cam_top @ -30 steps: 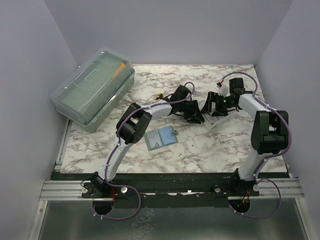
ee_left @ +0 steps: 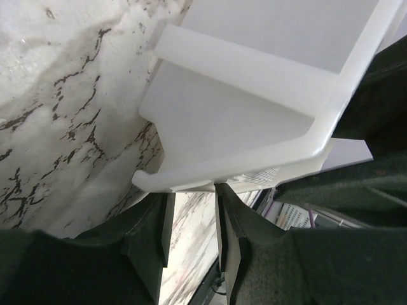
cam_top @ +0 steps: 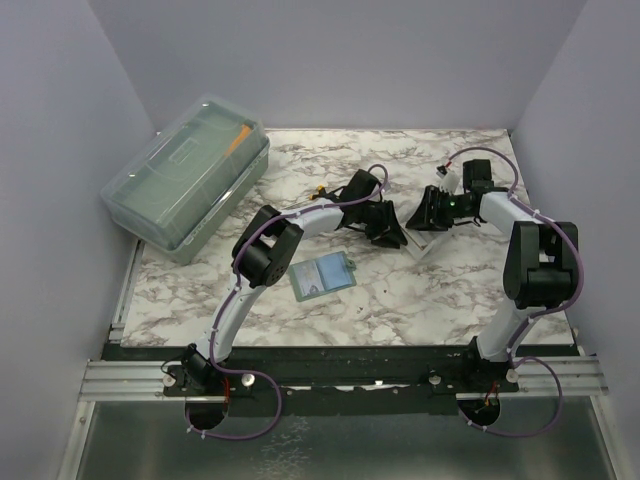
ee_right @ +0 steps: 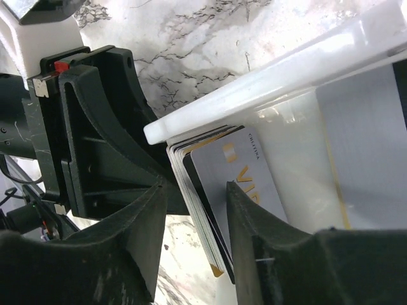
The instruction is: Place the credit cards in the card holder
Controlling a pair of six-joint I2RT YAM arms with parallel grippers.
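Observation:
The white plastic card holder (ee_left: 216,114) is tilted off the marble table, and my left gripper is shut on its edge. A stack of credit cards lies in the holder, topped by a grey VIP card (ee_right: 238,168). My right gripper is over the holder's end, part open, with the stack's edges showing between its fingers; one fingertip (ee_right: 234,194) overlaps the top card in the view, contact unclear. From above, the holder (cam_top: 430,243) is partly hidden beneath the right gripper, and the left gripper (cam_top: 398,238) is at its left side.
A blue-grey case (cam_top: 322,276) lies open on the table at front left. A large lidded translucent bin (cam_top: 190,170) stands at the left. Small yellow and black items (cam_top: 320,190) lie behind the left arm. The front of the table is otherwise clear.
The right gripper's fingers look closer together than before. Its arm shifted slightly. The left arm and the case have not moved.

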